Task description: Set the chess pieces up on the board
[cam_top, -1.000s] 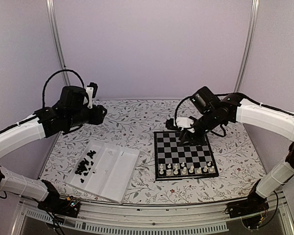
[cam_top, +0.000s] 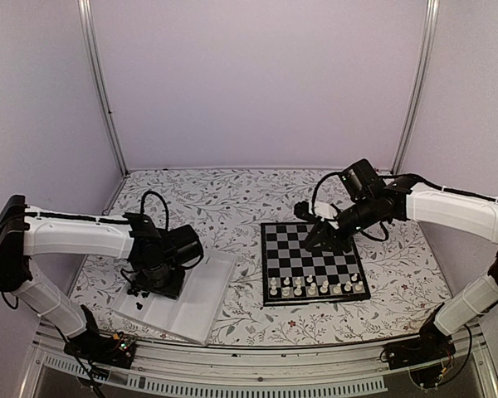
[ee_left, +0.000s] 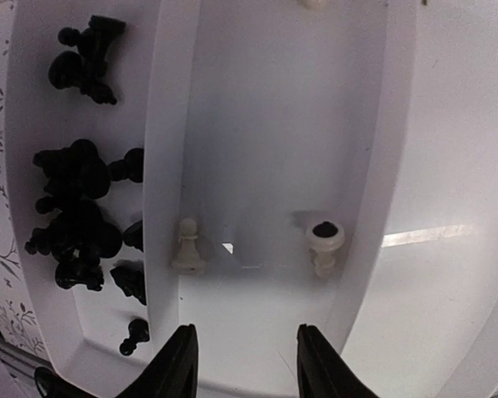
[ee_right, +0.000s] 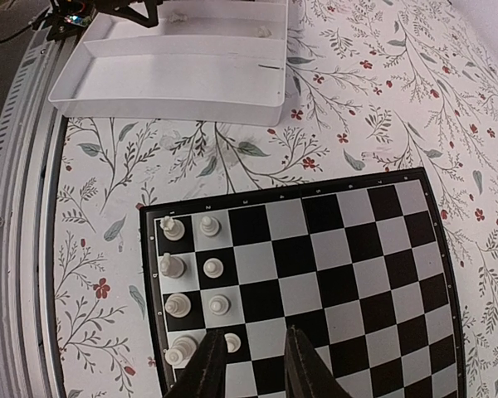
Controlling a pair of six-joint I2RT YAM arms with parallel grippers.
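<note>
The chessboard [cam_top: 315,257] carries two rows of white pieces along its near side; in the right wrist view several white pieces [ee_right: 177,305] stand upright at its left. My right gripper is over the board, part open, nothing between its fingers. On the left, my left gripper is above the white tray [cam_top: 220,290], fingers apart and empty. In the left wrist view two white pieces, a lying pawn [ee_left: 187,247] and another piece [ee_left: 324,247], are in the middle compartment, ahead of the fingers. Dark pieces [ee_left: 79,199] lie jumbled in the compartment beside it.
Tray dividers [ee_left: 166,149] separate the compartments; the one on the right [ee_left: 456,166] looks empty in this view. Patterned table [ee_right: 373,99] surface lies clear between tray and board. Another white piece [ee_left: 314,3] is at the upper edge of the left wrist view.
My left arm has come down from high at the back left to over the tray. My right arm has shifted slightly right and lower above the board. The pieces look unmoved.
</note>
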